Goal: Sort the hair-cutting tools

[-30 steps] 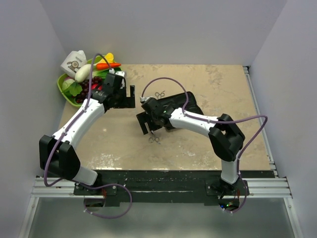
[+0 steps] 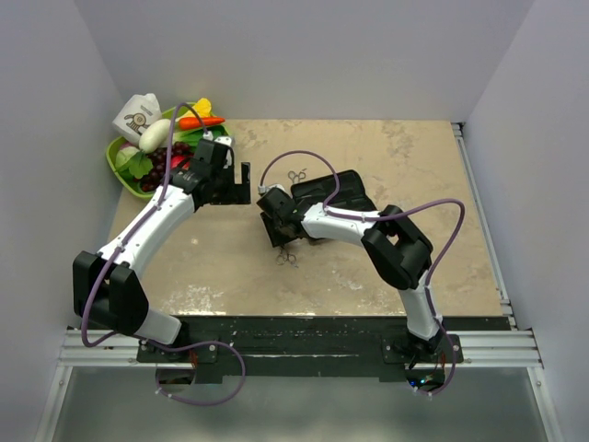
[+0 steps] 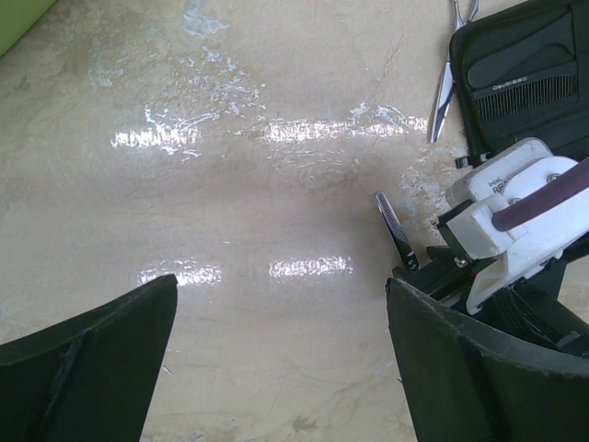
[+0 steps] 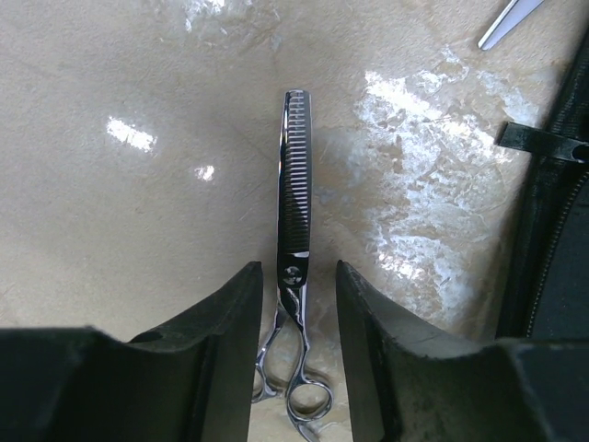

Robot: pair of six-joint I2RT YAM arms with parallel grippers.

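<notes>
Thinning scissors (image 4: 294, 193) with one toothed blade lie on the table, pivot and handles between the fingers of my right gripper. Clear gaps show on both sides, so that gripper is part open and narrowing, not pressed on them. From above, only their handle rings (image 2: 286, 258) stick out past the right gripper (image 2: 275, 228). A second pair of scissors (image 3: 444, 92) lies beside the black case (image 3: 467, 101), whose comb (image 3: 529, 95) shows. Over bare table, my left gripper is open and empty.
A green basket (image 2: 118, 170) of vegetables and fruit stands at the back left, by the left arm, with a white printed bag (image 2: 138, 116) behind it. The right arm covers part of the case. Bare table spreads across the front and right.
My right gripper has come lower and slightly toward the front, and its fingers have drawn closer together around the thinning scissors. The left arm hardly differs.
</notes>
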